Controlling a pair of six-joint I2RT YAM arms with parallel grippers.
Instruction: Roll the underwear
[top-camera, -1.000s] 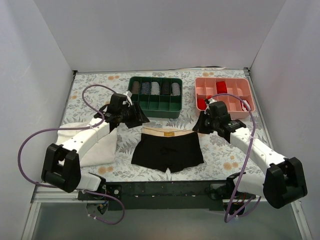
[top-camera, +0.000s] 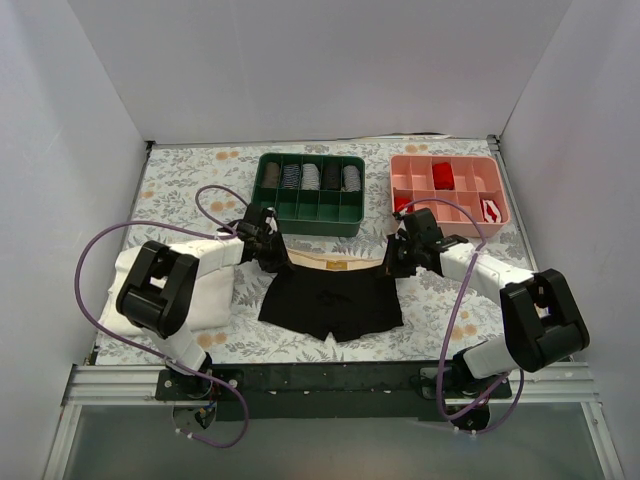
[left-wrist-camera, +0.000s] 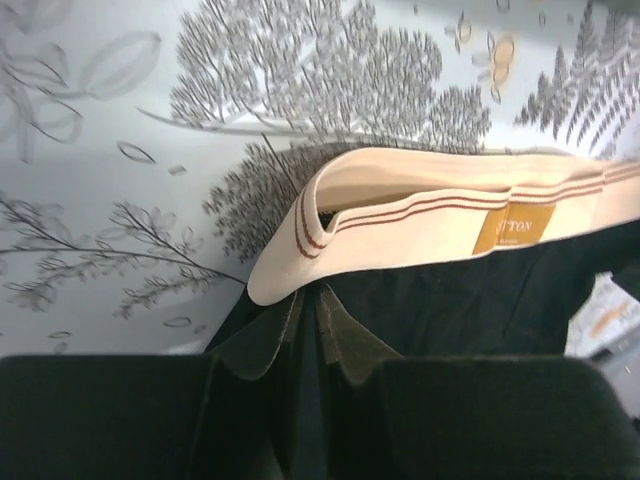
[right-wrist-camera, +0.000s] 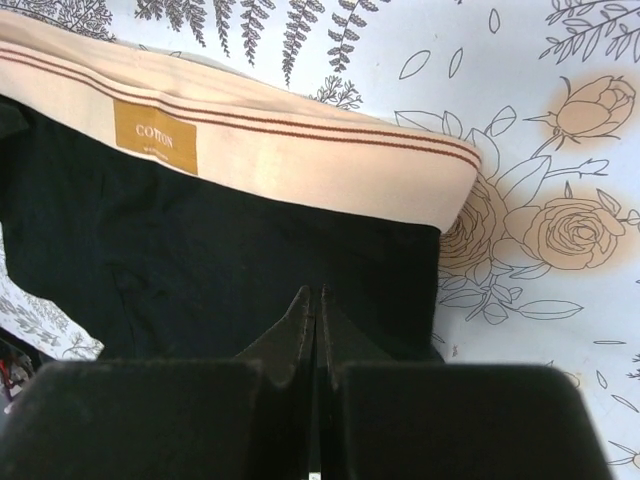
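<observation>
Black underwear (top-camera: 332, 302) with a cream waistband (left-wrist-camera: 430, 228) lies spread on the patterned table, its waistband toward the back. At its upper left corner, just below the band, my left gripper is shut with black cloth between its fingers. My right gripper is shut over the black cloth near the upper right corner, below the waistband; whether any cloth is pinched there is hidden. A tan label (right-wrist-camera: 156, 136) marks the front of the band, which gapes a little along its top edge in both wrist views.
Behind the underwear stands a green divided box (top-camera: 310, 212) with several rolled items in its back row. A pink divided box (top-camera: 450, 165) holding red items is at the back right. White cloth (top-camera: 210, 300) lies folded at the left, beneath the left arm.
My left gripper has come down from above the waistband onto the upper left corner and shut. My right gripper has lowered onto the right corner. The underwear has shifted slightly left.
</observation>
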